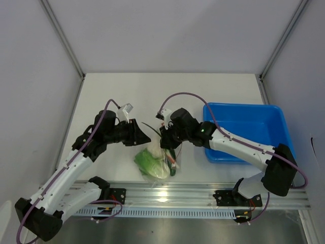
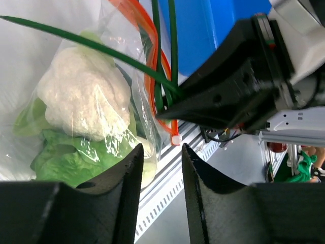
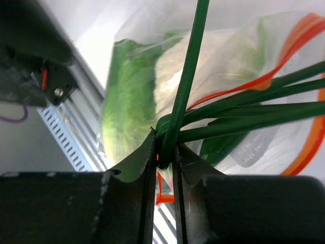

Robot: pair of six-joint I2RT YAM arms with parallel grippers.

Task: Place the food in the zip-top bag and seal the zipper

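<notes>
A clear zip bag [image 1: 157,165] with orange zipper [image 2: 152,61] lies at the table's front, holding cauliflower [image 2: 84,91], leafy greens [image 2: 66,157] and a dark green vegetable [image 3: 218,142]. Long green stalks [image 3: 185,76], like onion tops, are pinched in my right gripper, over the bag's mouth, one sticking out across the cauliflower. My left gripper is part open beside the bag, just left of the right one, nothing visible between its fingers.
A blue bin [image 1: 246,129] stands at the right of the table. The back and left of the white tabletop [image 1: 117,89] are clear. A metal rail edges the front.
</notes>
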